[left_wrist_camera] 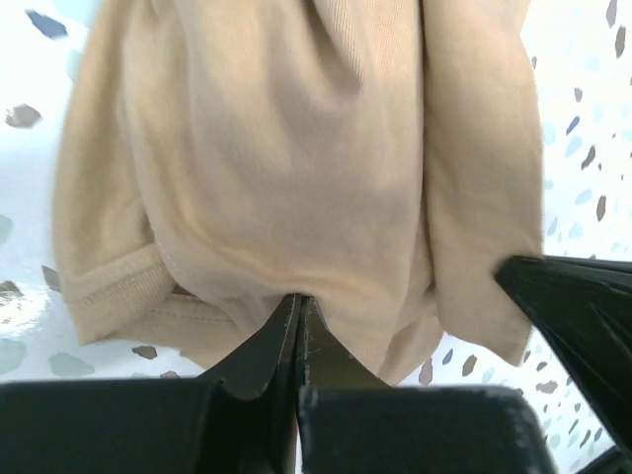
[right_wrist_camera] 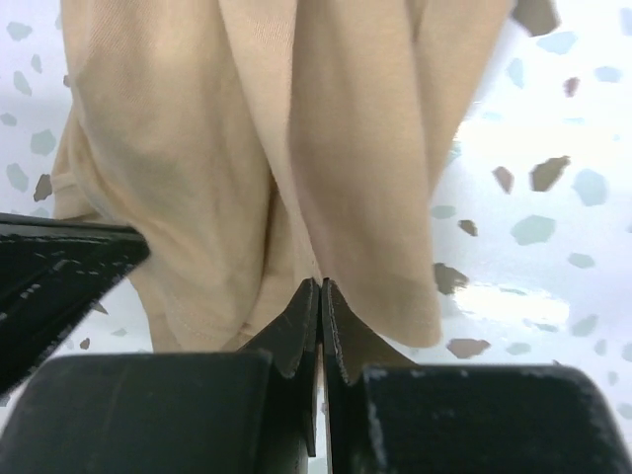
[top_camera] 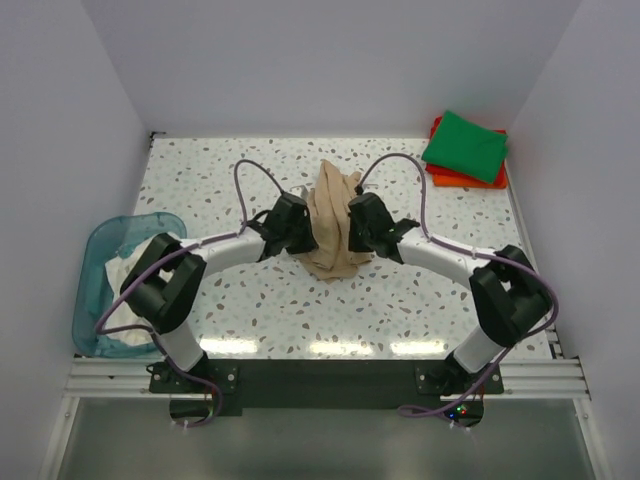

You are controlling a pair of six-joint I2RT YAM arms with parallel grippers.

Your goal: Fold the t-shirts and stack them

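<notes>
A crumpled tan T-shirt (top_camera: pixel 333 186) lies in the middle of the table. Both grippers are down on it, side by side: my left gripper (top_camera: pixel 304 246) on its left part, my right gripper (top_camera: pixel 355 246) on its right part. In the left wrist view the fingertips (left_wrist_camera: pixel 286 331) are closed at the fabric (left_wrist_camera: pixel 276 168). In the right wrist view they are closed too, right at a narrow fold of the shirt (right_wrist_camera: pixel 351 168); whether cloth is pinched between them is hard to see.
A blue bin (top_camera: pixel 88 290) with white cloth stands at the left. A folded green shirt (top_camera: pixel 464 142) lies on a red one (top_camera: pixel 456 179) at the back right. The table around the tan shirt is clear.
</notes>
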